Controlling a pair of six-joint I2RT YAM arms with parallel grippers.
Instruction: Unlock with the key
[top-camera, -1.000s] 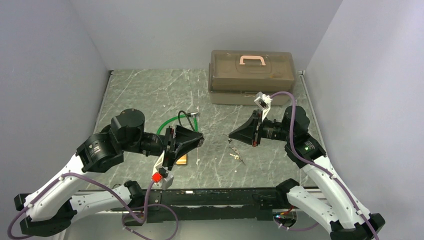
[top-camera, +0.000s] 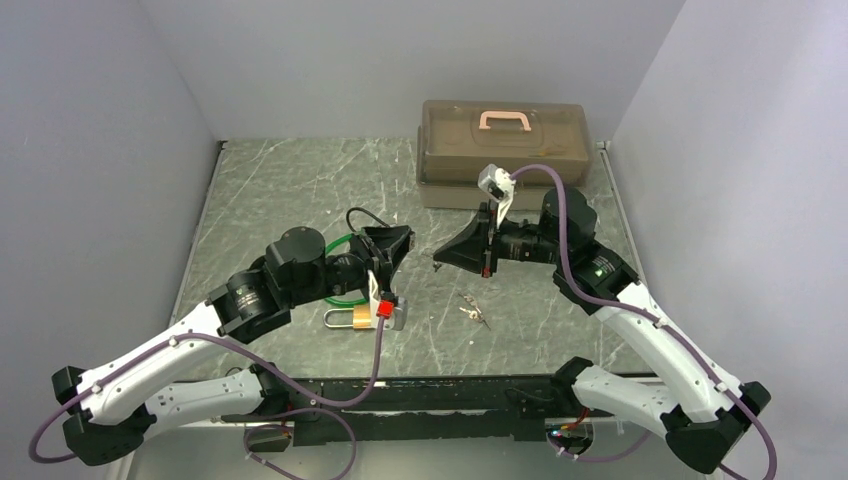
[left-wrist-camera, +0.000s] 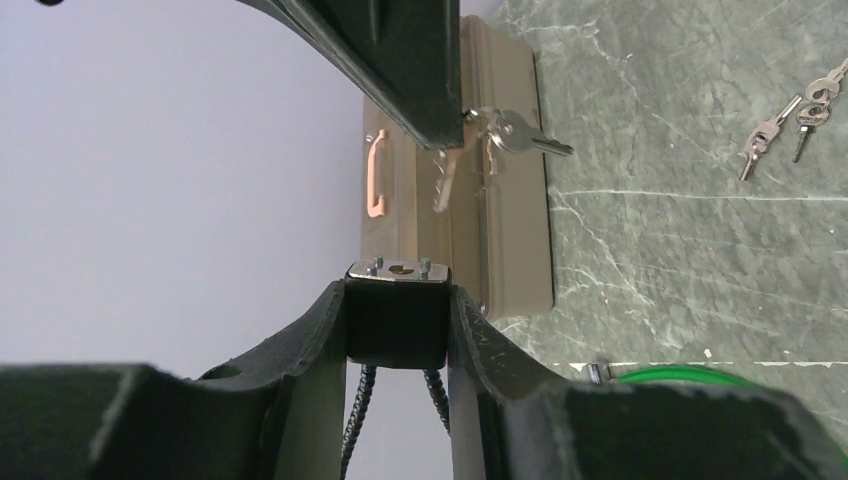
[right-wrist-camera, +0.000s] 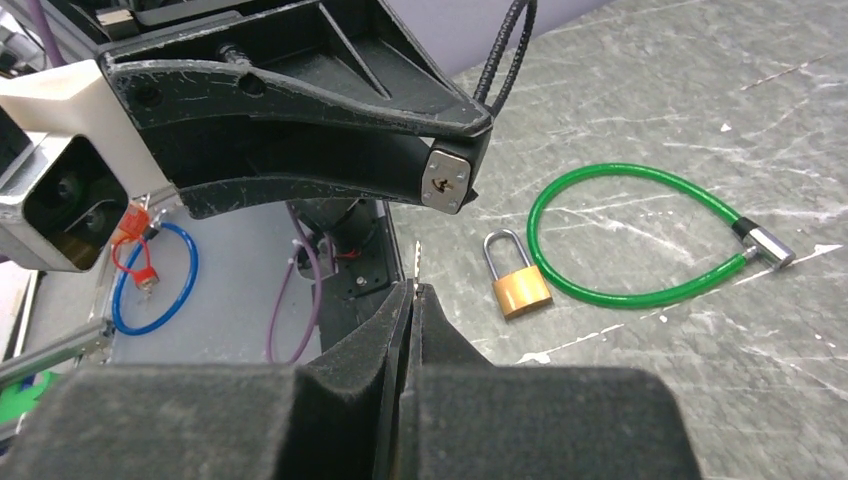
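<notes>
My left gripper (top-camera: 400, 240) is shut on a black lock body (left-wrist-camera: 397, 318) with a metal keyhole plate (right-wrist-camera: 444, 182) and a dark braided cable. Facing it, my right gripper (top-camera: 440, 258) is shut on a key (right-wrist-camera: 417, 262), whose blade points up from the fingertips; more keys (left-wrist-camera: 520, 136) dangle beside it. A brass padlock (right-wrist-camera: 522, 291) and a green cable lock (right-wrist-camera: 625, 298) lie on the table under the left arm. Loose keys (top-camera: 475, 312) lie on the table below the right gripper.
A brown toolbox (top-camera: 505, 150) stands at the back right of the marble-patterned table. Walls enclose the sides and back. The middle front holds only the loose keys.
My left gripper with the lock has moved right and up in the top view. My right gripper has moved left and slightly up, toward it, with the key.
</notes>
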